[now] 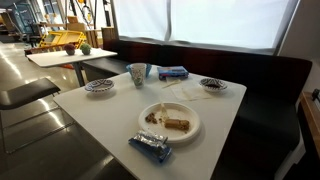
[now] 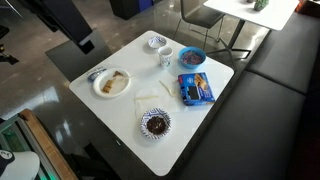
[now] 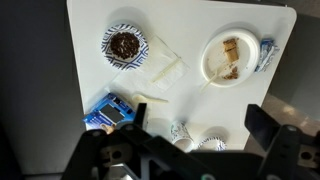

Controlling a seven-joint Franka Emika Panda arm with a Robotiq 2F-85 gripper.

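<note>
My gripper is above the table, its two dark fingers far apart at the bottom of the wrist view, with nothing held between them. Below is a white plate (image 3: 208, 76) carrying a brown bar and crumbs; a silver-blue wrapper (image 3: 266, 54) lies beside it. A patterned bowl (image 3: 124, 45) contains something dark. The blue package (image 3: 107, 112) is partly covered by the left finger. Between the fingers' outlines, further down on the table, stand a patterned cup (image 3: 180, 132) and another patterned bowl (image 3: 212, 143).
A napkin (image 3: 160, 70) lies near the dark-filled bowl. In the second exterior view, a blue bowl (image 2: 192, 58) stands behind the blue package. A black bench (image 2: 245, 110) runs along one side of the white table (image 2: 125, 60). The dark arm (image 2: 75, 45) hangs at upper left.
</note>
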